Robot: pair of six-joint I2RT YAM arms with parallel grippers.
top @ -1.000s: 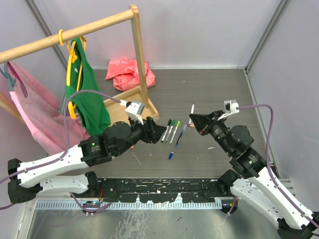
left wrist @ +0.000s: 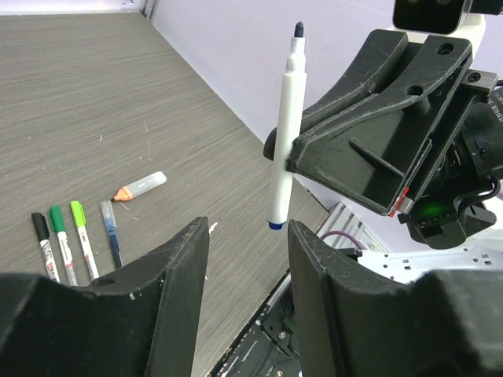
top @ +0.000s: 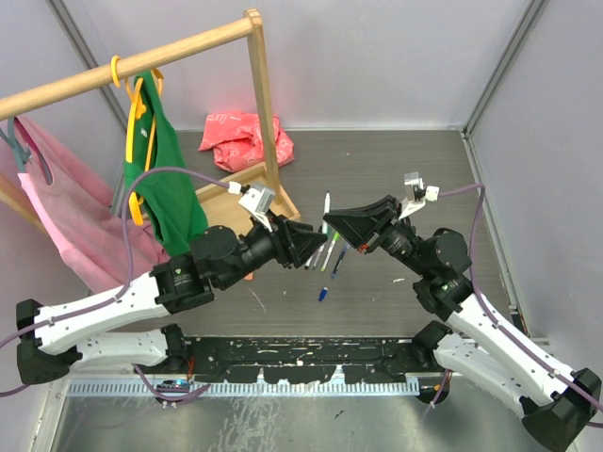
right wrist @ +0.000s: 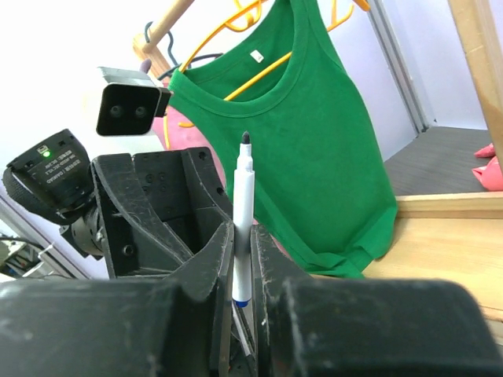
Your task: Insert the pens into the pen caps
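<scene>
An uncapped white pen point(left wrist: 288, 129) stands upright, dark tip up and blue end down. My right gripper is shut on it, also visible in the left wrist view. My left gripper is open, with an empty gap between its fingers; the pen is beyond that gap, close but apart. In the top view a blue cap point(top: 323, 294) lies on the table below the grippers. Capped pens lie side by side: black point(left wrist: 45, 245), green point(left wrist: 63, 245), light green point(left wrist: 84, 239) and a blue one point(left wrist: 112, 233). An orange-tipped marker point(left wrist: 141, 186) lies beyond them.
A wooden rack point(top: 260, 104) with a green top point(top: 165, 174) and pink garment point(top: 85, 202) stands at the left. Behind are a wooden tray point(top: 290, 209) and red cloth point(top: 247, 141). Bare table lies at the back right.
My right gripper has moved left with the pen, closing the distance to my left gripper. The left arm has shifted only slightly; the objects on the table have not moved.
</scene>
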